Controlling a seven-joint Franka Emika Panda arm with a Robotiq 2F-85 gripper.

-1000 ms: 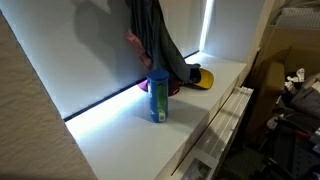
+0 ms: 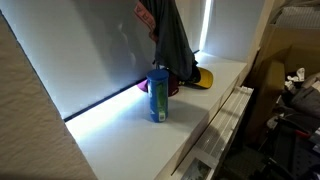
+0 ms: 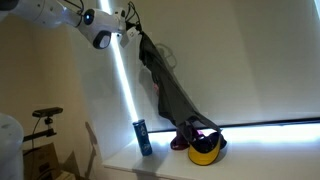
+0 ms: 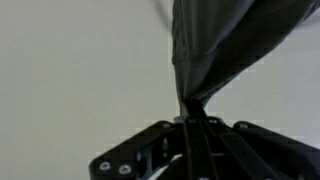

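Note:
A dark grey cloth (image 3: 170,85) hangs in a long slanting drape from my gripper (image 3: 133,27), which is raised high against the white wall. In the wrist view its fabric (image 4: 215,45) narrows to a bunched point between the fingertips, so my gripper is shut on the cloth. Exterior view 1 shows the cloth (image 2: 174,45) with a reddish patch along its left edge; the gripper is out of that view. The lower end reaches down to the caps on the ledge; whether it still rests on them I cannot tell.
On the white ledge (image 2: 125,150) stands a blue can (image 2: 158,95). A yellow-and-dark cap (image 3: 205,150) lies farther along, with a maroon item (image 3: 180,142) beside it. The ledge's near end is clear. Dark clutter fills the right of exterior view 1.
The cloth has risen; its reddish patch now sits much higher and the drape is more stretched out. The can and the yellow cap have stayed in place.

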